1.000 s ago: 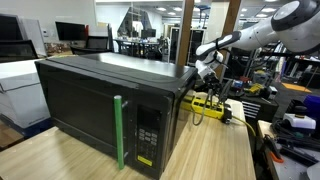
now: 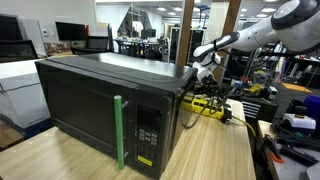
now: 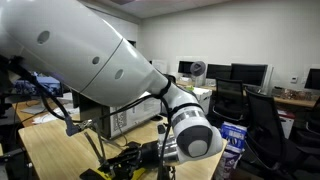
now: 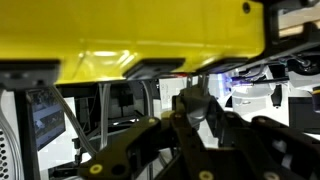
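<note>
In exterior view 1 my gripper (image 2: 214, 106) is low over the table at the far right end of the black microwave (image 2: 105, 105), which hides part of the area. Right beside the gripper is a yellow object (image 2: 198, 107), mostly covered by dark parts. The wrist view has a yellow bar (image 4: 150, 38) with black pieces across its top, very close to the camera. Below it, dark rounded parts and a pale shape crowd the middle, too blurred to name. Whether the fingers hold anything does not show. Exterior view 2 catches only bits of yellow low beneath the white arm (image 3: 190, 135).
The microwave, with a green strip (image 2: 118, 131) along its door, takes up much of the wooden table (image 2: 215, 150). Bare tabletop lies in front and to its right. Several office chairs (image 3: 268, 122) and desks stand behind. A blue and white box (image 3: 232, 138) is near the arm.
Around the gripper, dark parts now cover more of the yellow object than before. The arm's end has shifted slightly; the microwave has stayed put.
</note>
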